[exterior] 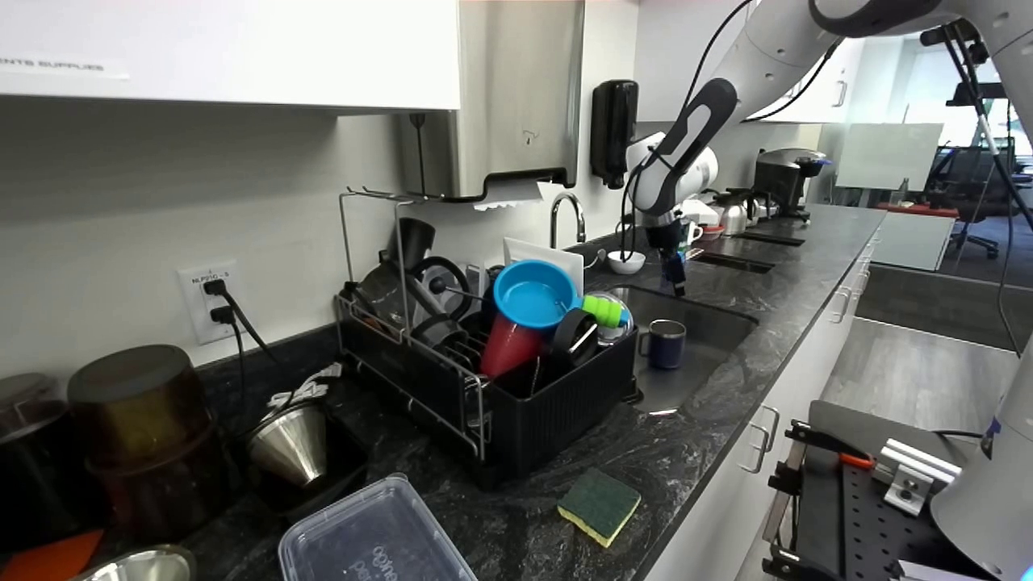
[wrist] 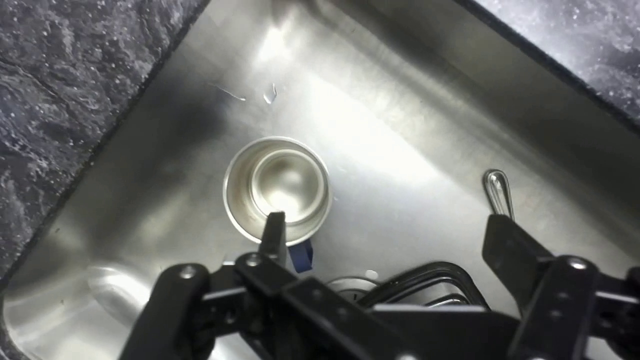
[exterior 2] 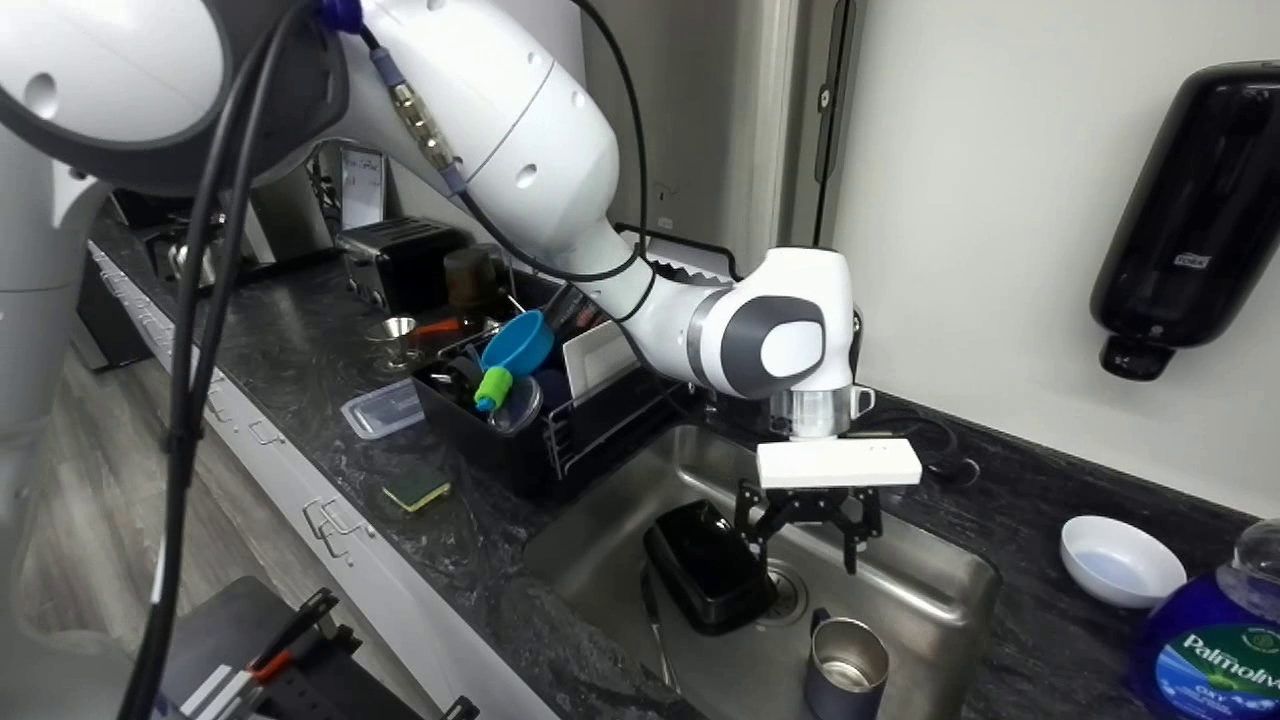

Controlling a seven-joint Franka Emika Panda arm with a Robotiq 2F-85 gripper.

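Above the sink hangs my gripper (exterior 2: 806, 562), open and pointing down, with nothing held between its fingers. In the wrist view the two fingertips stand wide apart, one finger (wrist: 274, 237) overlapping the near rim of a steel-lined mug (wrist: 279, 189). That mug, dark blue outside, stands upright in the sink (exterior 2: 956, 606) with its blue handle toward the drain. A black container (exterior 2: 708, 564) lies in the basin by the drain, partly hidden by the gripper in the wrist view. The handle of a metal utensil (wrist: 499, 192) shows next to the other finger.
A full black dish rack (exterior: 571, 411) stands left of the sink, with a sponge (exterior: 600, 505) and a clear plastic lid (exterior: 375, 537) in front. A white bowl (exterior 2: 1122, 560) and a blue soap bottle (exterior 2: 1218, 648) sit right of the basin.
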